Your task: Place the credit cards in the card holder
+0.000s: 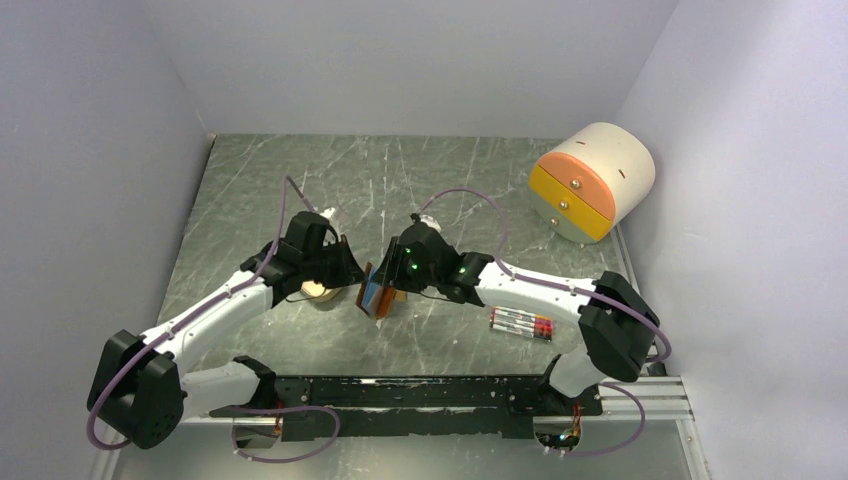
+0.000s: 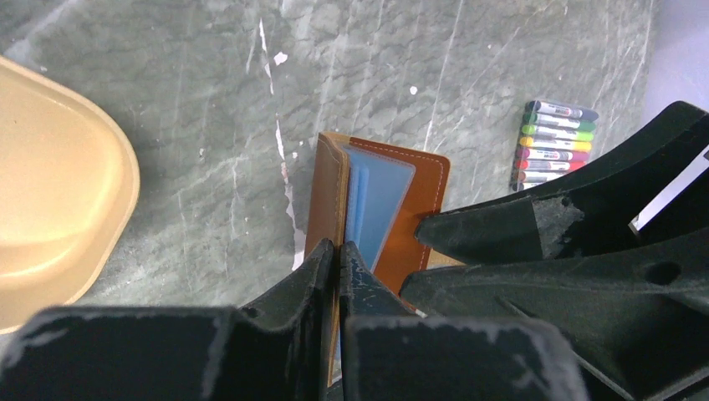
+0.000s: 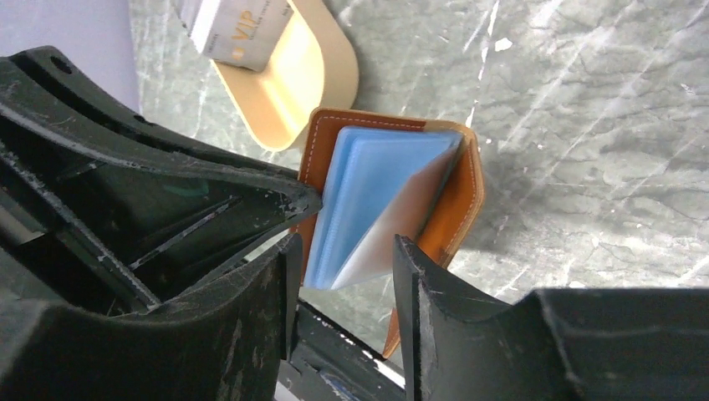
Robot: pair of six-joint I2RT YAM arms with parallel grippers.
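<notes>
The brown card holder (image 2: 326, 184) with stitched edges hangs partly unfolded above the table, its blue clear sleeves (image 3: 368, 180) showing inside. My left gripper is shut on one cover of it. From the other side my right gripper stands open, its fingers reaching around the loose sleeve and facing cover. In the left wrist view the right fingers (image 2: 476, 234) come up to the holder's right cover; whether they touch it I cannot tell. A silvery card marked VIP (image 3: 242, 29) lies in the beige dish beyond the holder.
Beside the left gripper stands the beige dish (image 2: 125, 180). Several colored markers (image 1: 521, 324) lie in a row at the right front. A rounded drawer box (image 1: 625, 175) occupies the back right corner; the table's back middle is clear.
</notes>
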